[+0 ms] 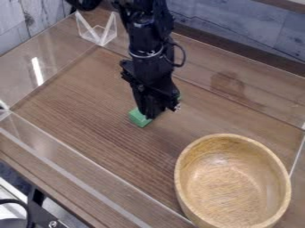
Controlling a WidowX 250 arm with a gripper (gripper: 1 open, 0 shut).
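The black robot arm reaches down from the top of the camera view to the middle of the wooden table, where its gripper (152,105) hangs low over a small green object (139,118). The gripper's dark body partly covers the green object, and whether its fingers are open or shut on it cannot be made out.
A large empty tan bowl (233,183) stands at the lower right of the table. White clear fixtures are at the left and upper left edges. The left and right parts of the table around the arm are clear.
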